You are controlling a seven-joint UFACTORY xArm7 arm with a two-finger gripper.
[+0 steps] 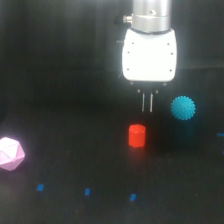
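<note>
My gripper [147, 103] points down from the white hand [150, 57] at the upper middle. Its two thin fingers stand a little apart, with only dark background between them. In the picture, a small red block [137, 135] with a hexagonal outline lies just below and slightly left of the fingertips. To the right of the fingers is a blue, round, knobbly-edged object [183, 108]. A pink faceted object [10, 154] lies at the far left. No contact between gripper and objects shows.
The surface is black and mostly bare. Small blue marks [87, 191] dot its front part, with another blue mark [220, 134] at the right edge. Wide free room lies between the pink object and the red block.
</note>
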